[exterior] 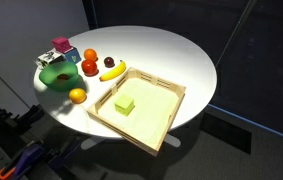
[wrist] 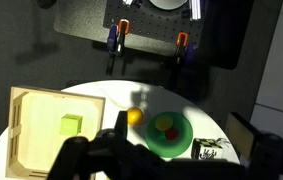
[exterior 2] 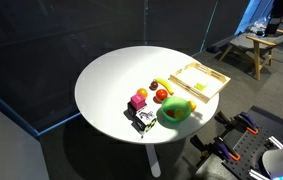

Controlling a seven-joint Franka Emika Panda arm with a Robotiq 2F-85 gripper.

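Note:
In the wrist view my gripper stands open, its dark fingers wide apart with nothing held between them. Beyond and below it, well clear of the fingers, lies the white round table [exterior: 176, 50]. A green bowl [exterior: 49, 83] sits near the table's edge; red and yellowish round things lie inside it [wrist: 168, 129]. Beside the bowl is an orange [exterior: 77, 96]. The shallow wooden tray [exterior: 171, 118] holds one yellow-green block [exterior: 125, 103] near its middle. A yellow banana [exterior: 113, 71] lies between the tray and the other fruit.
Behind the bowl are a red tomato [exterior: 89, 67], another orange fruit [exterior: 90, 54], a small dark round thing [exterior: 109, 62], a pink block [exterior: 61, 43] and a black-and-white box [exterior 2: 145, 119]. The table's far side is bare. The tray overlaps the table's edge in exterior view 1.

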